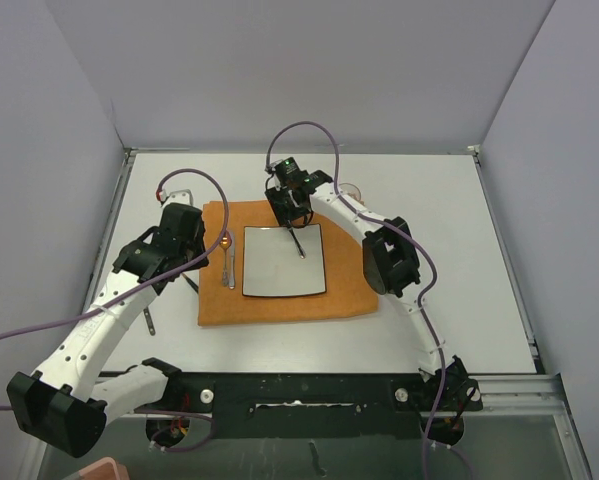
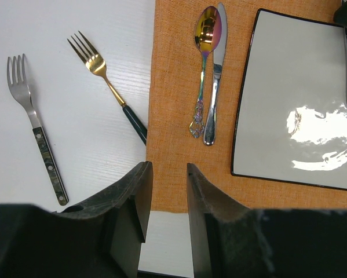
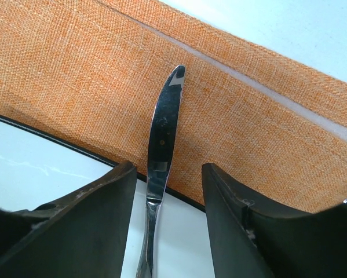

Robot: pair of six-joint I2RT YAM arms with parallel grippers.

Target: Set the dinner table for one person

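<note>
An orange placemat point(image 1: 349, 290) carries a square white plate point(image 1: 279, 265). Left of the plate a rainbow spoon point(image 2: 205, 35) and a silver knife point(image 2: 218, 49) lie side by side. A second knife point(image 3: 164, 133) lies across the plate's back edge, between the parted fingers of my right gripper. My left gripper, its fingers apart and empty, hovers over the placemat's left side. A gold fork with green handle point(image 2: 134, 120) and a silver fork point(image 2: 44, 147) lie on the white table left of the placemat.
The white table point(image 1: 439, 250) is bare to the right. A round object, partly hidden by the right arm, is at the placemat's back right. Walls enclose the table.
</note>
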